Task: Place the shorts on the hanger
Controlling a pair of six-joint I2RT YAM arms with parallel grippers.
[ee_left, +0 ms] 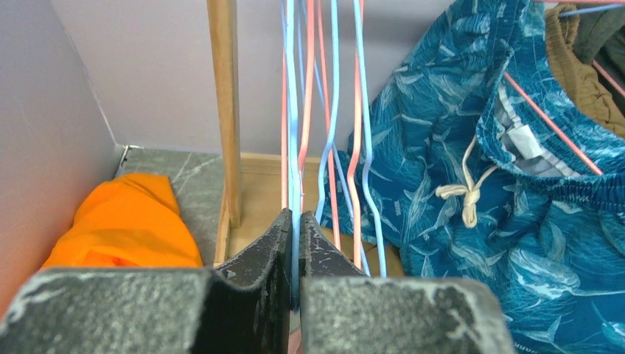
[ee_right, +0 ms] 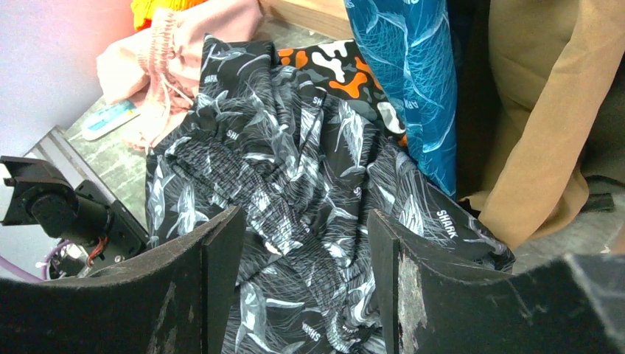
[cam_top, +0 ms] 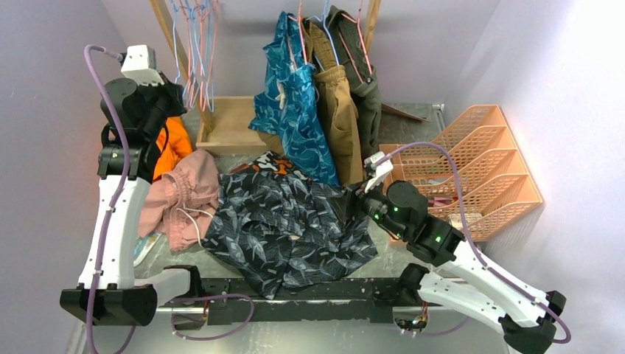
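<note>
My left gripper is at the bunch of hanging hangers, shut on one light blue hanger. Its lower bar runs down between the fingers. In the top view this gripper is at the far left, beside the rack post. Black leaf-patterned shorts lie spread and creased on the floor at the centre. Above their right side, my right gripper points inward. Its fingers stand apart in the right wrist view, with the shorts visible below and nothing held between them.
Blue shorts, brown trousers and a dark green garment hang on the rack. Pink shorts and an orange garment lie at left. An orange mesh organiser stands at right; a wooden tray is behind.
</note>
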